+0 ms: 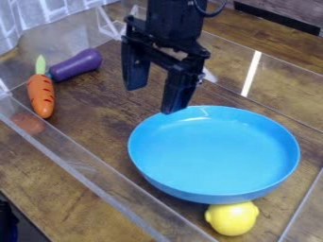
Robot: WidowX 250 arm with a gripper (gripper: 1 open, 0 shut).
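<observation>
My black gripper [158, 76] is open in the top centre of the camera view, its two fingers apart above the wooden surface, just behind a large blue plate [212, 151]. Nothing shows between the fingers. A toy carrot [41, 93] lies at the left, a purple eggplant [76, 63] at the upper left, and a yellow lemon [232, 217] at the lower right, just in front of the plate.
The wooden surface [82, 151] is bare between the carrot and the plate and behind the plate on the right. Clear plastic edges run along the lower left and the right.
</observation>
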